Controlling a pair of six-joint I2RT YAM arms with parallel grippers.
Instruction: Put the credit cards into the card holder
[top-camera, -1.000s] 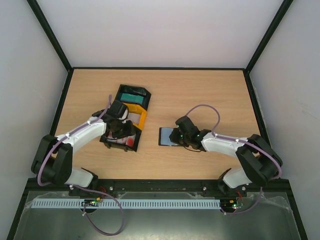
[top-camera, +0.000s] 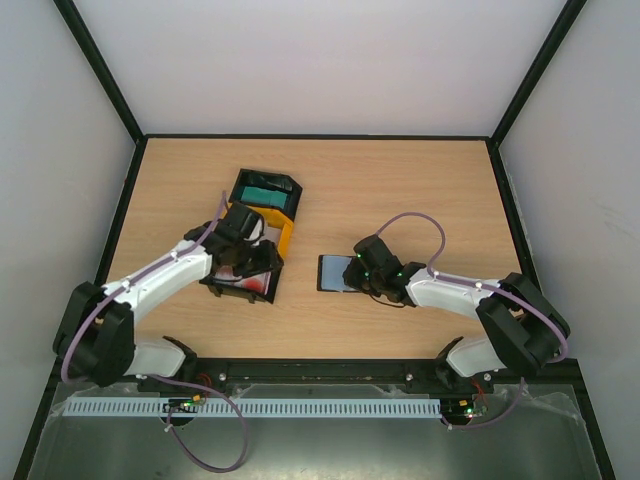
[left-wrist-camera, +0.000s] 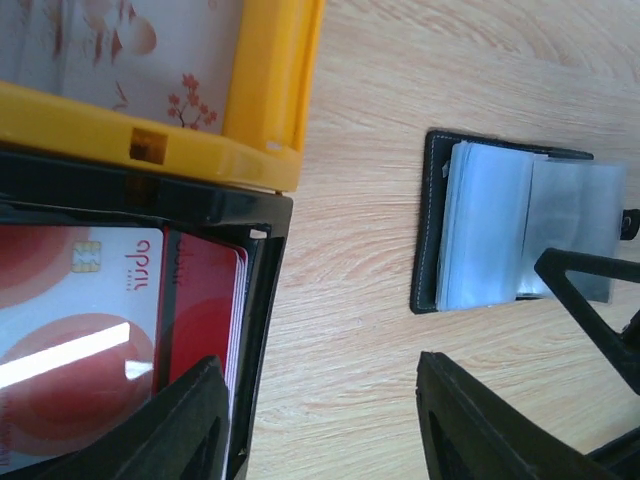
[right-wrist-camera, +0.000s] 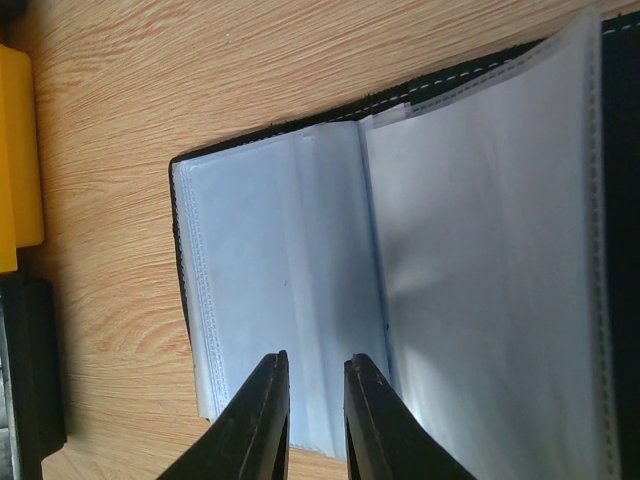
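Note:
My left gripper hangs over the black tray of credit cards, its fingers apart with nothing visible between them. In that tray lie white-and-red april cards and red ones. The card holder, black with clear sleeves, lies flat in the middle of the table; its sleeves show closely in the right wrist view. My right gripper is low over the holder, fingertips close together at the sleeves; whether anything is between them cannot be told.
A yellow tray with pale cards sits behind the black tray, and another black bin with teal contents stands at the back. The table right of and behind the holder is clear.
Over the last second my left gripper has shifted slightly about the trays. My right gripper has moved a little to the right over the holder.

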